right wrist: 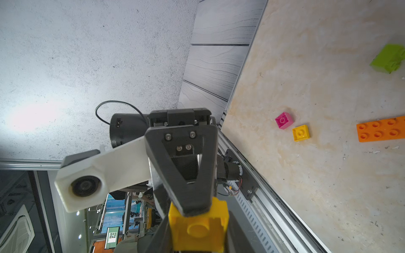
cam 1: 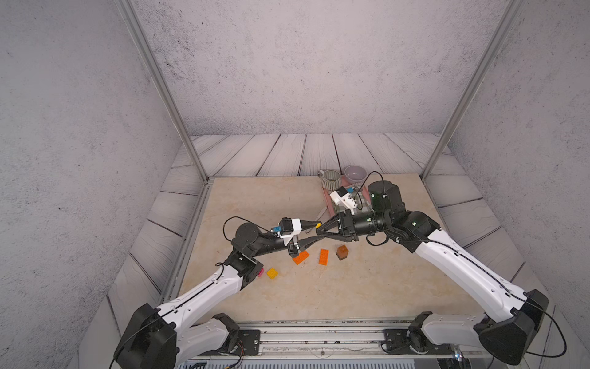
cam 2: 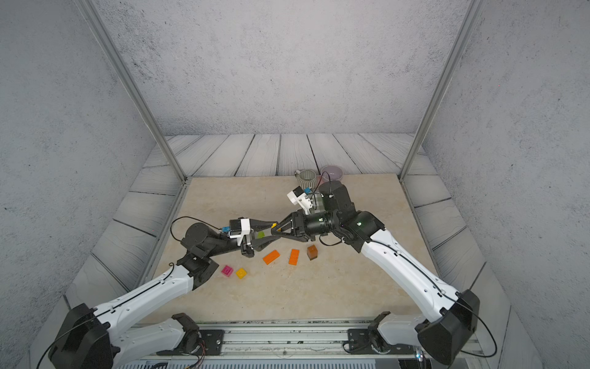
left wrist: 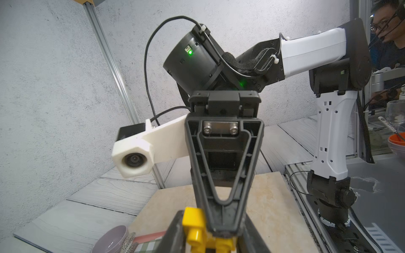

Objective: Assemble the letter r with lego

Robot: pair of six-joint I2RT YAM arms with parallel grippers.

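Note:
My two grippers meet above the middle of the table (cam 1: 227, 203). A yellow brick (right wrist: 198, 232) is between them; my left gripper (cam 1: 318, 227) and my right gripper (cam 2: 276, 228) are both shut on it. On the table lie two orange bricks (cam 2: 293, 257) (cam 2: 270, 257), a brown brick (cam 2: 312, 252), a pink brick (right wrist: 283, 120) and a small yellow brick (right wrist: 300, 133). A green brick (right wrist: 386, 59) shows at the right of the right wrist view.
A mug (cam 1: 330, 181) and a lilac bowl (cam 1: 354, 174) stand at the back, near a pink tray and a cloth, partly hidden by the right arm. The front and left of the table are largely clear.

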